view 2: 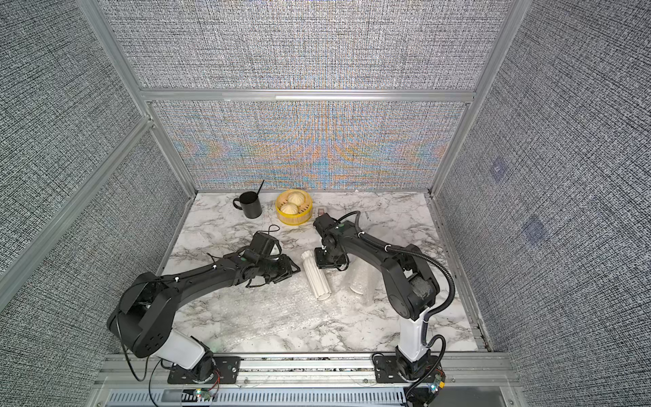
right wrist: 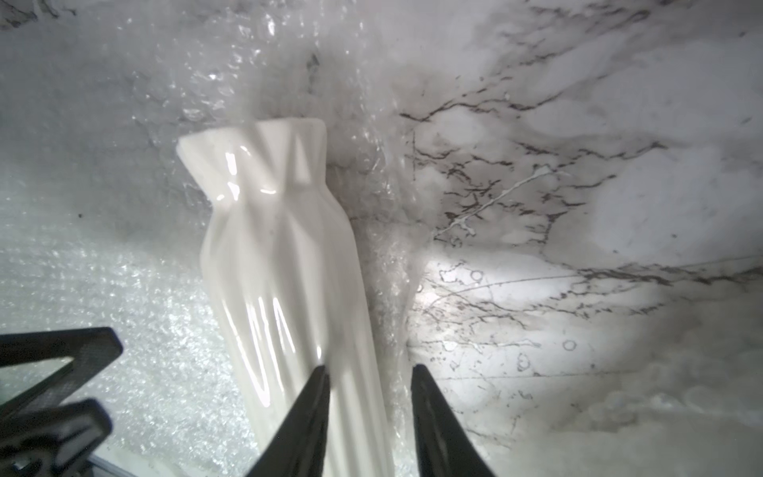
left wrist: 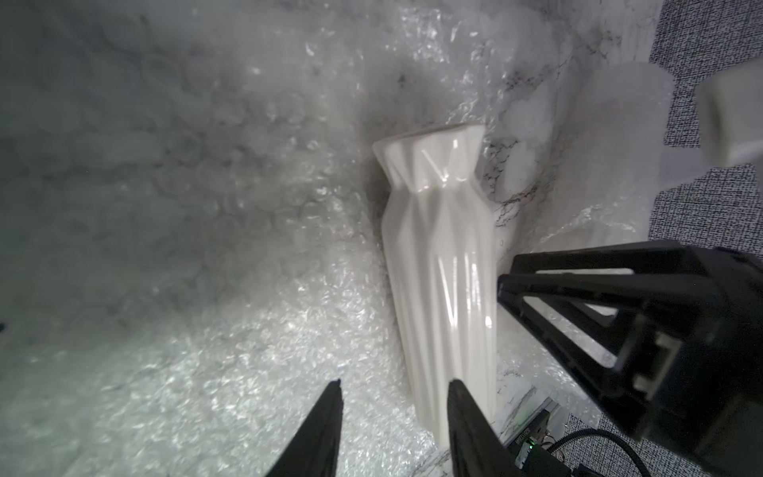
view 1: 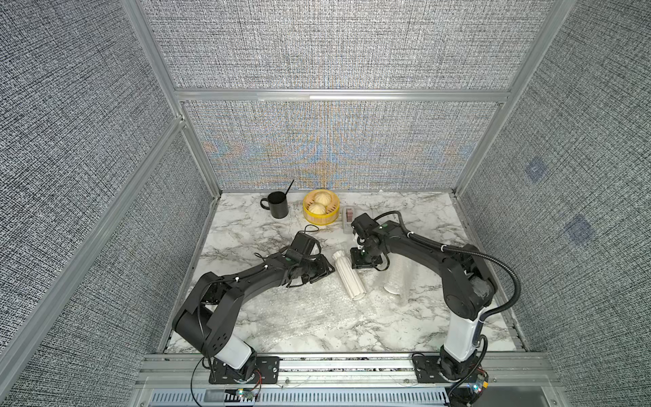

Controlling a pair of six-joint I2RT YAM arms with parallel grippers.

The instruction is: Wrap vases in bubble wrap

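A white fluted vase (view 1: 349, 276) lies on its side on a sheet of clear bubble wrap (view 1: 298, 315), near the sheet's right edge. In the left wrist view the vase (left wrist: 445, 270) shows its flared neck at the top, with bare bubble wrap (left wrist: 198, 334) to its left. My left gripper is part open at the vase's left, nothing between its fingers. My right gripper stands part open over the vase's right side; whether it touches the vase (right wrist: 290, 262) I cannot tell. A second whitish bundle (view 1: 398, 279), seemingly in clear wrap, lies right of the vase.
At the back stand a black mug (view 1: 276, 204) holding a dark stick, a yellow steamer basket (view 1: 320, 207) with buns, and a small box (view 1: 348, 218). Both arms reach inward close to each other. Marble table (view 1: 237, 210) is bare at the right back.
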